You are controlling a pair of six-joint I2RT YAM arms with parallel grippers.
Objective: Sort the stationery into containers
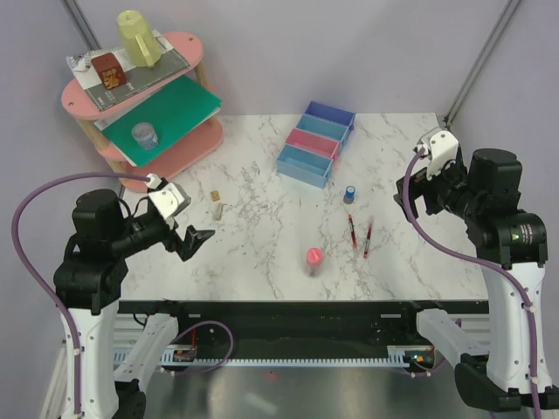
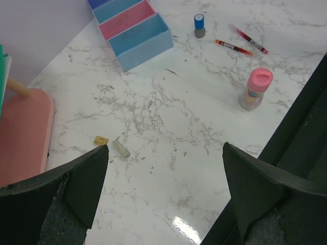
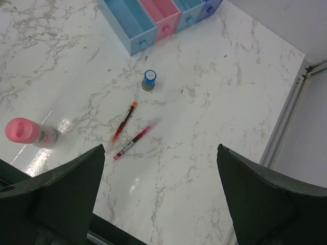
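A row of open bins stands at the back: a light blue bin (image 1: 304,166), a pink bin (image 1: 312,142), a second light blue bin (image 1: 323,127) and a dark blue bin (image 1: 331,113). In front lie an orange-tipped pen (image 3: 124,122) and a pink-tipped pen (image 3: 134,142). A small blue-capped bottle (image 3: 149,80) stands close to the bins, and a clear jar with a pink lid (image 2: 256,87) near the front edge. At left are a yellowish block (image 2: 101,140) and a pale small piece (image 2: 121,148). My left gripper (image 1: 193,242) and right gripper (image 1: 410,203) hang open and empty.
A two-tier pink shelf (image 1: 196,154) fills the left rear, holding a green folder (image 1: 179,116), a clear cup (image 1: 145,135), a red-brown box (image 1: 109,72) and a yellow-green mug (image 1: 138,37). Much of the marble table (image 1: 262,218) is bare.
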